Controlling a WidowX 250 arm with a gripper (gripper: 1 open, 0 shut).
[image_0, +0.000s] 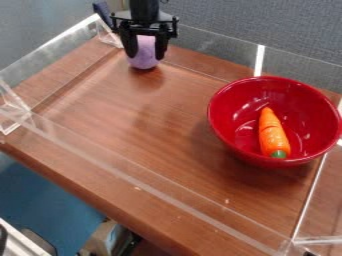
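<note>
My black gripper (144, 40) is at the top of the view, over a purple object (143, 56) near the back left of the wooden table. Its fingers straddle the upper part of that object; whether they grip it is unclear. A red bowl (234, 100) sits on the right, with an orange carrot (270, 130) lying inside it.
Clear plastic walls (214, 43) edge the wooden table (120, 150) along the back, left and right. The middle and front left of the surface are empty.
</note>
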